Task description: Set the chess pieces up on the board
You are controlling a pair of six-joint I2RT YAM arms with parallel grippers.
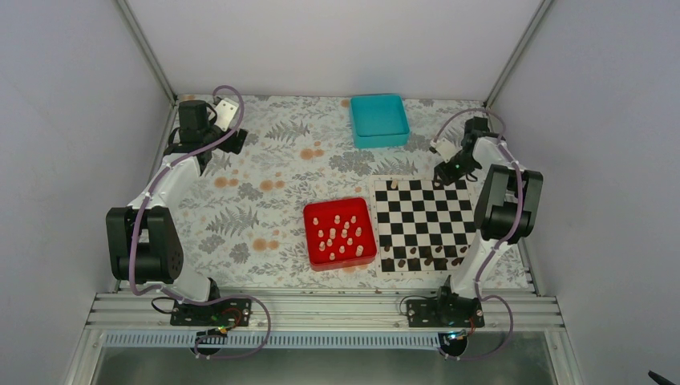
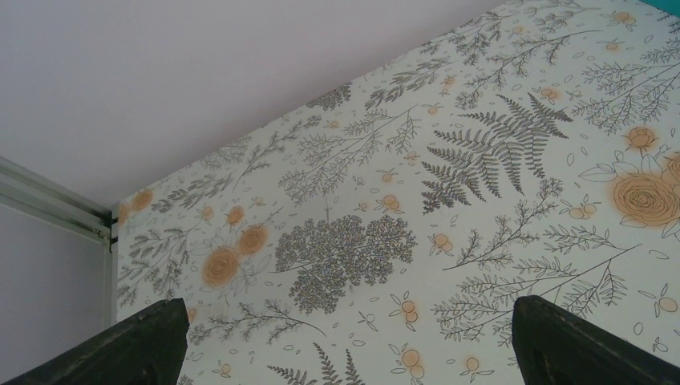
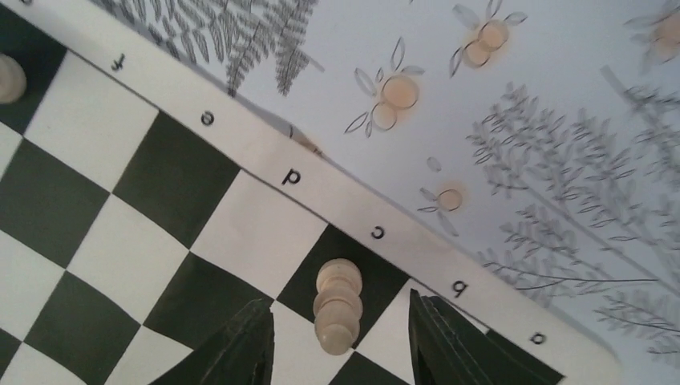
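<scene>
A light chess piece stands upright on the dark square by the letter c, at the edge row of the chessboard. My right gripper is open, its fingers spread on either side of that piece with gaps on both sides. Another light piece sits on the dark square by g, cut by the left edge. The red tray left of the board holds several light pieces. Far from the board, at the upper left, my left gripper is open and empty.
Several dark pieces stand along the near side of the board, and its middle rows are bare. A teal tray sits empty behind the board. The patterned table is clear between the left arm and the trays.
</scene>
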